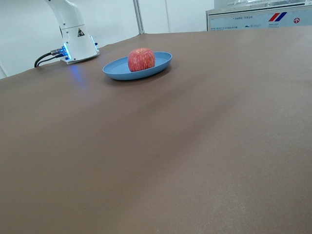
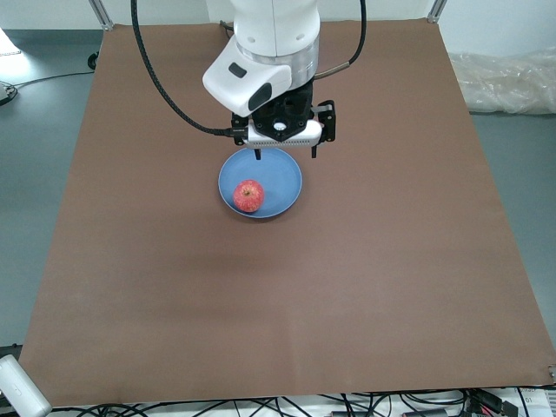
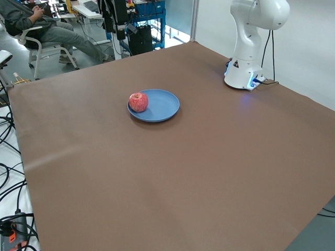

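A red apple (image 2: pixel 248 195) rests on a round blue plate (image 2: pixel 280 174) on the brown table, toward the back middle in the left view. The same apple (image 1: pixel 141 59) and plate (image 1: pixel 115 69) show in the top view, and the apple (image 3: pixel 138 102) on its plate (image 3: pixel 163 110) in the right view. My gripper (image 2: pixel 286 154) hangs above and just behind the plate in the left view, its two black fingers spread apart, with nothing seen between them.
The table (image 2: pixel 287 295) is otherwise mostly bare, with wide free room around the plate. A white arm base (image 3: pixel 242 73) stands at the back edge. Cables lie along the front edge, and a seated person is beyond the table in the right view.
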